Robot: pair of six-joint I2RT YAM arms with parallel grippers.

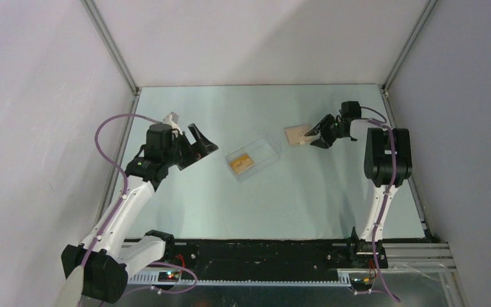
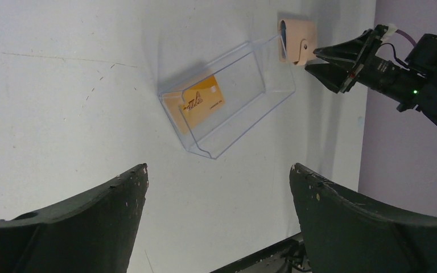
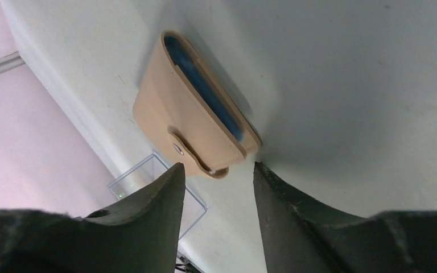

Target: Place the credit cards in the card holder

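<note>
A tan leather card holder [image 1: 296, 134] lies on the table right of centre, its open side showing blue inside in the right wrist view [image 3: 190, 114]. My right gripper [image 1: 315, 139] is right at its flap end, fingers part open around that edge; whether they touch it I cannot tell. A clear open box [image 1: 265, 157] [image 2: 239, 114] holds yellow cards [image 1: 241, 164] [image 2: 202, 99] at its left end. My left gripper [image 1: 198, 150] stands open to the left of the box, above the table, nothing between its fingers.
The white table [image 1: 262, 204] is clear around the box and holder. Side walls and a back wall border it, with a dark strip [image 1: 262, 256] along the front edge.
</note>
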